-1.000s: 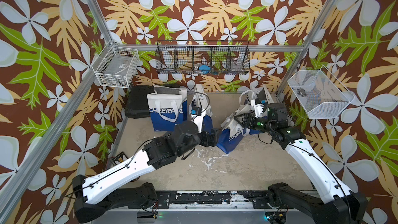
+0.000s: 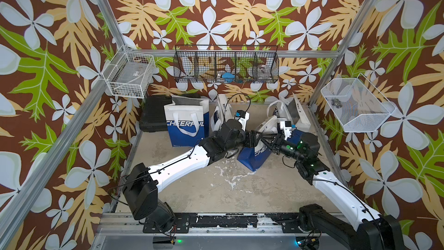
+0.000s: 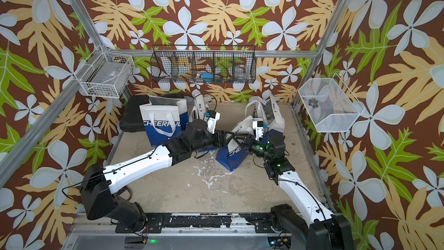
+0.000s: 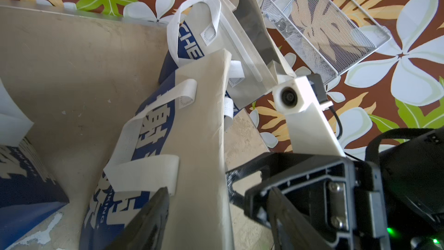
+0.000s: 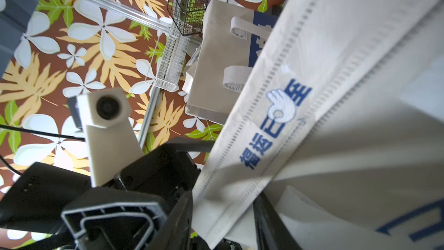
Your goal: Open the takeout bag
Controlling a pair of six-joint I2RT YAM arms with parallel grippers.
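The blue-and-white takeout bag (image 2: 254,158) stands tilted in the middle of the table between my two arms. Its top looks flat and closed in the left wrist view, with white handles lying over the bag's face (image 4: 201,125). My left gripper has its fingers apart, the bag's upper edge running through the gap. From the other side, my right gripper is also open around a corner of the bag's white top band (image 5: 266,134). Neither set of fingers is visibly closed on the bag. The two grippers nearly meet in the top views.
A CHEERFUL bag (image 2: 187,122) stands at the left in front of a black case (image 2: 152,113). Two other bags stand behind the arms, one a white-topped bag (image 2: 300,115) at the right. Wire baskets, including a black basket (image 2: 226,67), hang around the back. The front table is clear.
My left arm has swung forward and right, bringing its gripper from in front of the bag to its top. The right gripper has shifted slightly left and down, closer to the left one.
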